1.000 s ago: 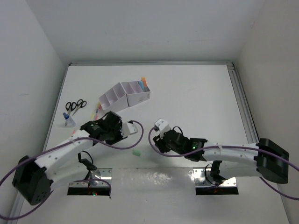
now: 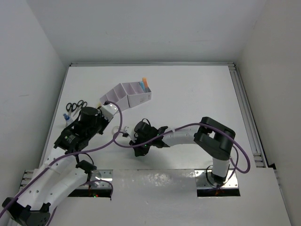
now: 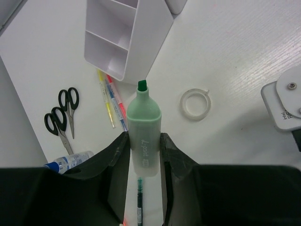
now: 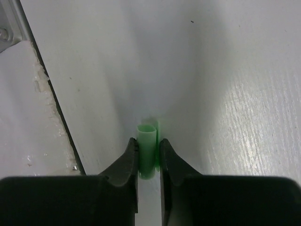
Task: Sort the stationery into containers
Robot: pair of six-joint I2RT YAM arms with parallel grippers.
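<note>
My left gripper is shut on an upright green highlighter (image 3: 144, 117). In the right wrist view my right gripper is down near the table's front edge, its fingers round a green cap-like piece (image 4: 146, 141); whether they grip it is unclear. A white divided organizer (image 2: 136, 99) holds orange and blue items at the back. Two pairs of scissors (image 3: 62, 127), coloured pens (image 3: 107, 96), a dark green pen (image 3: 139, 207), a bottle with blue cap (image 3: 75, 162) and a white ring (image 3: 195, 116) lie on the table.
The table's right (image 2: 197, 89) is clear. The front edge (image 4: 65, 122) runs beside the right gripper. Grey walls stand at either side.
My left gripper moved up and leftward over the table with the highlighter. My right arm swept left to the green piece near the front edge.
</note>
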